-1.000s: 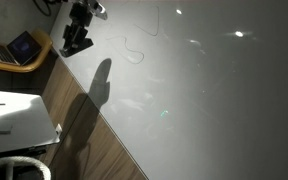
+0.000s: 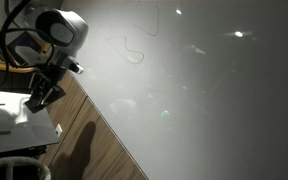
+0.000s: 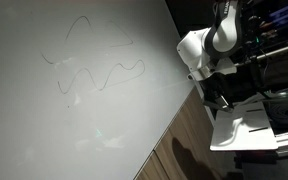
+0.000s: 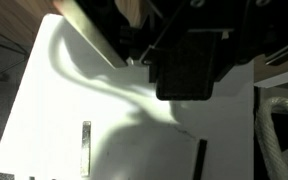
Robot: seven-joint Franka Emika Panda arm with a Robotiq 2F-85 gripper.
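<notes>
Low over the white table [image 2: 12, 122] hangs my gripper [image 2: 44, 97], pointing downward. In the wrist view, a dark rectangular block [image 4: 185, 68] sits at the fingers, which look shut on it; shadow hides the exact contact. Exterior view 2 also has the gripper [image 3: 221, 102] just above the white tabletop [image 3: 234, 132]. Two thin bars lie on the table in the wrist view, a light metallic left bar [image 4: 85, 149] and a dark right bar [image 4: 200, 158].
A large whiteboard [image 3: 74, 110] bears wavy pen lines [image 3: 102, 75]. Wood panelling [image 2: 92, 140] runs along its lower edge. White rope-like coils [image 4: 274, 135] lie beside the table, close to its edge.
My arm has swung from in front of the whiteboard down and to the left, ending over the white table. The dark block has travelled with the gripper.
</notes>
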